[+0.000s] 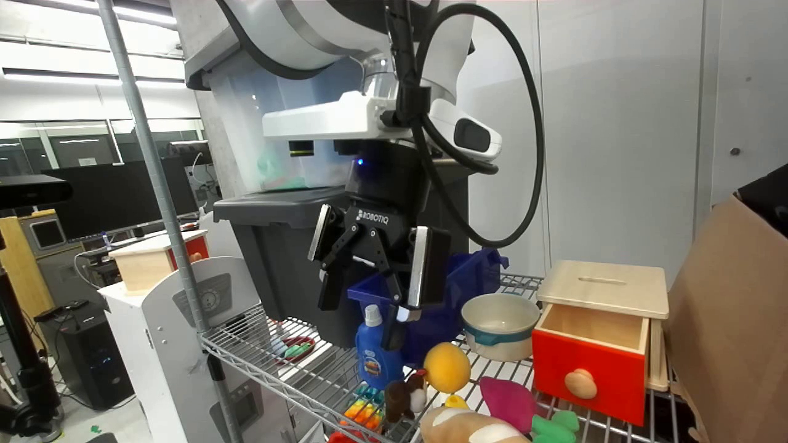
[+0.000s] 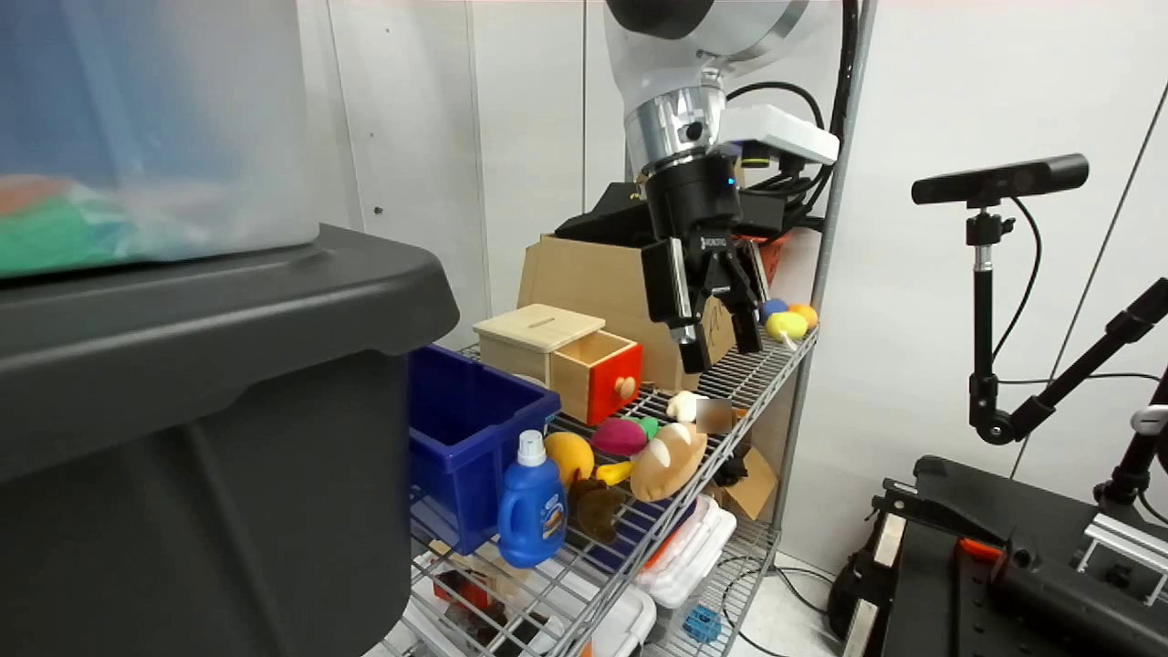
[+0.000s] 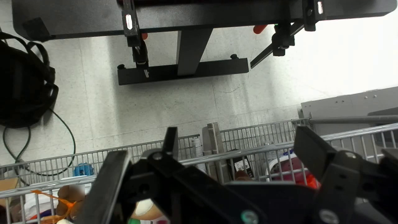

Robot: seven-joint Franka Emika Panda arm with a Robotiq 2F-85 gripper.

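Observation:
My gripper (image 1: 362, 316) hangs above the wire shelf with its fingers spread and nothing between them. In exterior view 2 the gripper (image 2: 722, 345) is clear of the toys below it. The wrist view shows its two fingers (image 3: 171, 140) wide apart over the shelf edge and floor. A wooden box with a pulled-out red drawer (image 1: 588, 373) stands on the shelf's right. Beside it sits a cream and teal pot (image 1: 500, 326). A blue detergent bottle (image 2: 533, 504) stands upright by a blue bin (image 2: 482, 416). An orange ball-like toy (image 1: 447, 368) lies nearby.
A toy bread loaf (image 2: 669, 462), a magenta toy (image 2: 620, 436) and several other small toys crowd the shelf's front. A large dark tote (image 1: 288, 258) and a cardboard box (image 1: 727, 317) flank the area. Below the shelf edge lies open floor (image 3: 164, 108).

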